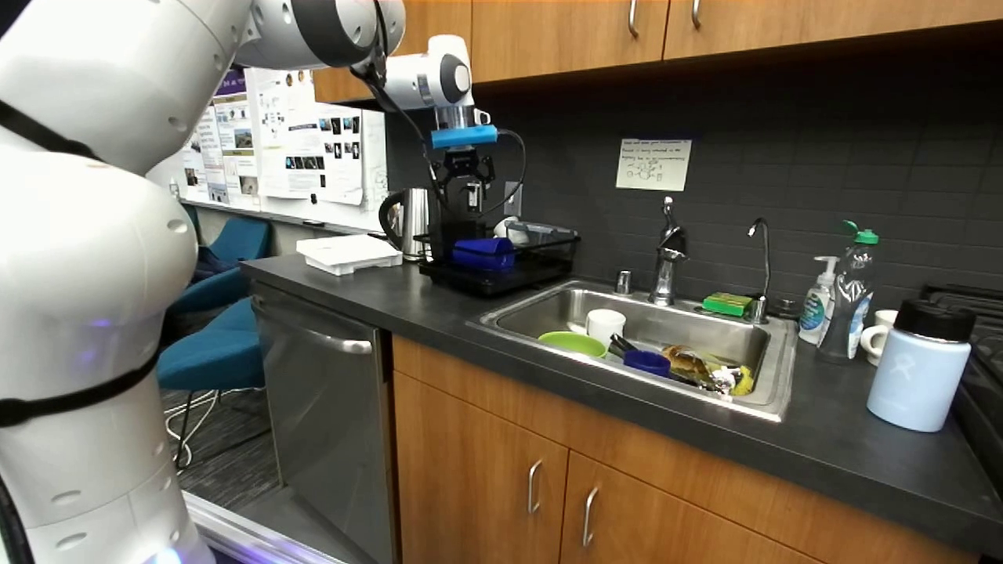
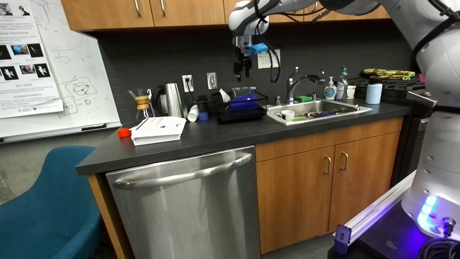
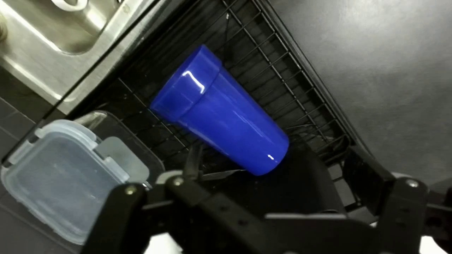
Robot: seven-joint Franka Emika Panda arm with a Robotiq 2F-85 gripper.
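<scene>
My gripper hangs above the dish rack in the wrist view, with its dark fingers wide apart and nothing between them. A blue cup point(image 3: 229, 114) lies on its side in the black wire rack point(image 3: 292, 84), below and ahead of the fingers. In exterior view 1 the gripper point(image 1: 472, 196) is above the blue cup point(image 1: 484, 252), clear of it. Exterior view 2 also has the gripper point(image 2: 242, 74) pointing down, well above the rack point(image 2: 241, 116). Beside the cup, a clear lidded container point(image 3: 63, 177) sits at the rack's back.
Right of the rack is the sink point(image 1: 785, 376), holding a white mug point(image 1: 604, 324), a green bowl point(image 1: 573, 344) and other dishes. A kettle point(image 2: 173, 101) and a white box point(image 2: 157, 129) stand to the left. Cabinets point(image 1: 564, 37) hang overhead.
</scene>
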